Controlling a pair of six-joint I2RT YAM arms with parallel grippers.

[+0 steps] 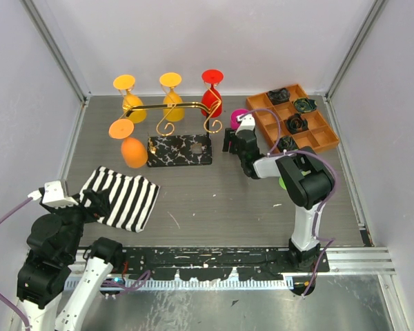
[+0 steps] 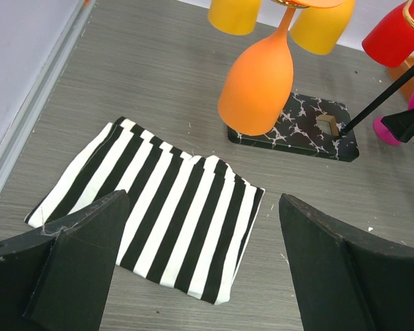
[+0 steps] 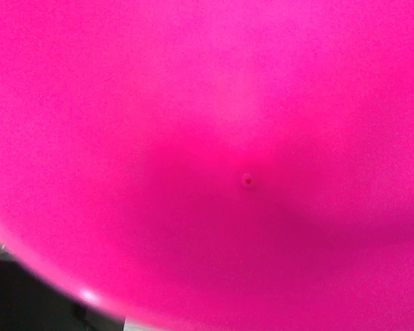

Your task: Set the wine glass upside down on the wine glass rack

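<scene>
The wine glass rack (image 1: 179, 149) has a marbled base and gold hooks holding upside-down yellow, orange (image 2: 254, 89) and red (image 1: 211, 103) glasses. My right gripper (image 1: 230, 141) is at a pink glass (image 1: 237, 114) right of the rack; pink (image 3: 241, 103) fills the right wrist view, hiding the fingers, so the opening is not visible there. My left gripper (image 1: 93, 203) is open near the striped cloth (image 2: 179, 221), with nothing between its fingers.
An orange compartment tray (image 1: 316, 138) with dark bundles is at the back right. A green cup is mostly hidden behind the right arm. The table's front middle is clear.
</scene>
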